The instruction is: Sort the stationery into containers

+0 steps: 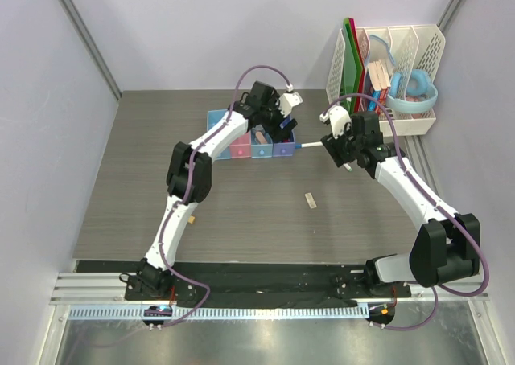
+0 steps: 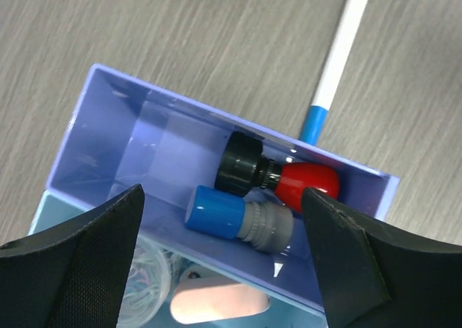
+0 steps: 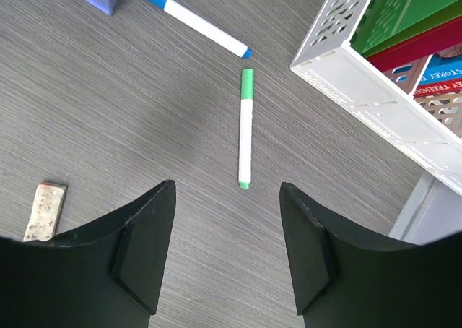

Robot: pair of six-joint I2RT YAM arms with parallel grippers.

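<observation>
My left gripper hangs over the purple bin [image 2: 166, 154], fingers parted, nothing visibly between them. In the bin lie a red-and-black stamp-like item [image 2: 307, 187] and a blue-and-grey cylinder [image 2: 216, 212]. The neighbouring blue bin holds a pink item [image 2: 216, 303]. A blue-capped marker [image 2: 333, 61] [image 3: 198, 24] lies beside the bins. My right gripper stands open over the table, short of a green-capped marker [image 3: 245, 133]. A small pale block [image 3: 45, 211] lies on the table, and a small yellow item [image 1: 191, 219] lies near the left arm.
The row of bins, with a pink one [image 1: 240, 150], sits at the back centre. A white organiser [image 3: 382, 104] with folders, books and blue rings stands at the back right. The table's front and left are largely clear.
</observation>
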